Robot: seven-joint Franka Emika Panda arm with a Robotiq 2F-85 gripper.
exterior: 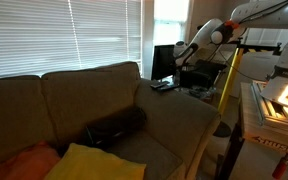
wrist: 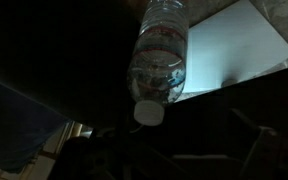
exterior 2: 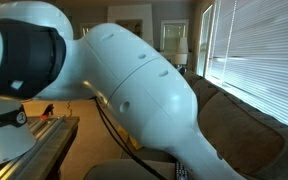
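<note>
A clear plastic bottle [wrist: 159, 65] with a white cap [wrist: 149, 112] shows in the wrist view, its cap end toward my gripper. The gripper stands open, its dark fingers hard to make out in the shadow at the bottom of that view. Nothing is seen held between them. In exterior view 1 my arm [exterior: 206, 38] reaches down past the far end of the sofa, where the gripper is small and dark. Exterior view 2 is largely filled by the white arm [exterior 2: 144, 85], which hides the gripper.
Right of the bottle lies a flat pale rectangular thing [wrist: 236, 45]. A brown sofa [exterior: 89, 95] carries a yellow pillow [exterior: 96, 164] and a red one [exterior: 22, 163]. A dark remote-like object [exterior: 162, 86] rests at the sofa's far end. A yellow pole [exterior: 230, 75] stands before the arm.
</note>
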